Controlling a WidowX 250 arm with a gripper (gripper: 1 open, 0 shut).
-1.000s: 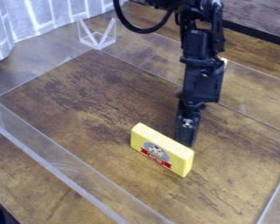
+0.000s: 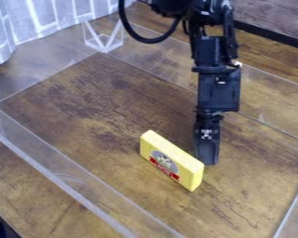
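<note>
A yellow box (image 2: 171,158) with a red-and-grey printed label lies on the wooden table toward the lower middle. My black gripper (image 2: 207,139) points down just behind and to the right of the box, its fingertips low by the tabletop. It is open; whether it touches the box is hard to tell.
Clear plastic strips or rails (image 2: 52,167) run along the left of the wooden surface (image 2: 89,112). A white curtain (image 2: 21,23) and a small white bracket (image 2: 103,35) are at the back left. The middle and right of the table are clear except for the yellow box and the gripper.
The arm and gripper have shifted only slightly. The yellow box stays in about the same place.
</note>
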